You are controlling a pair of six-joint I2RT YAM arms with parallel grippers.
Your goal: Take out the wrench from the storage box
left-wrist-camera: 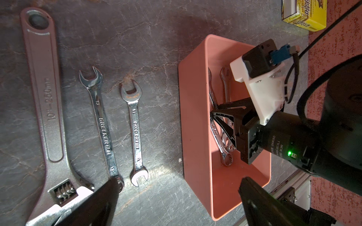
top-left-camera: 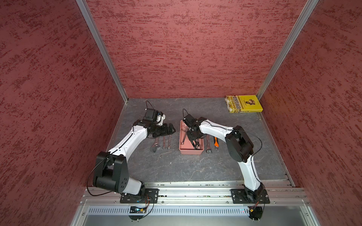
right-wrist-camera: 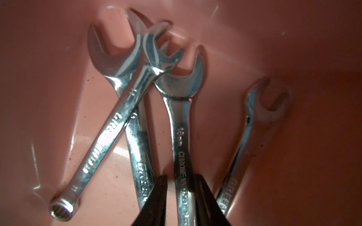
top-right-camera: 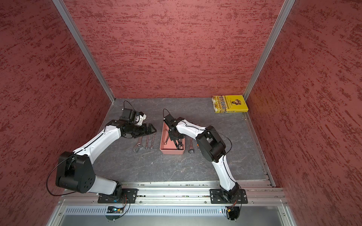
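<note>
In the salmon-pink storage box [left-wrist-camera: 196, 113] lie several chrome wrenches. The right wrist view shows a 16 mm wrench [right-wrist-camera: 181, 124] between the two black fingers of my right gripper, which is part open. A narrow gap shows on the wrench's left; its right side is close to or touching the other finger [right-wrist-camera: 205, 199]. An 11 mm wrench [right-wrist-camera: 109, 128] crosses over a larger wrench [right-wrist-camera: 137, 150] to the left, and another wrench [right-wrist-camera: 260, 109] lies at the right. My left gripper hangs open and empty just left of the box.
Left of the box, an adjustable wrench [left-wrist-camera: 45, 94] and two smaller wrenches, one 13 mm [left-wrist-camera: 101, 124] and one 11 mm [left-wrist-camera: 134, 124], lie on the grey table. A wrench [top-left-camera: 208, 145] and an orange-handled tool [top-left-camera: 216, 142] are right of it. A yellow box [top-left-camera: 244, 103] sits back right.
</note>
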